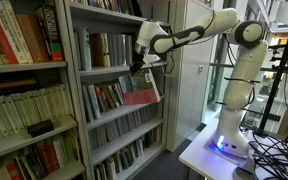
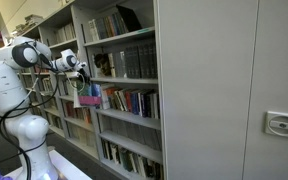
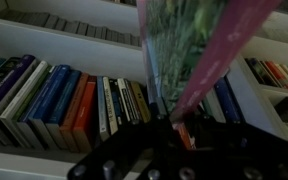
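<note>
A book with a pinkish-red cover (image 1: 140, 97) hangs from my gripper (image 1: 138, 69) in front of the bookcase's middle shelves. In exterior view 2 the pink part of the book (image 2: 90, 100) shows below the arm's end. Seen from the wrist, the book (image 3: 206, 45) rises large and blurred from between the fingers, its pink edge on the right. The gripper is shut on it; the fingers are dark and partly hidden.
Behind the held book stands a tall grey bookcase with rows of books (image 3: 69, 100) on several shelves. Another filled bookcase (image 1: 24, 110) is at the left in exterior view 1. A white table (image 1: 212, 158) stands by the arm's base. A plain cabinet wall (image 2: 209, 90) borders the shelves.
</note>
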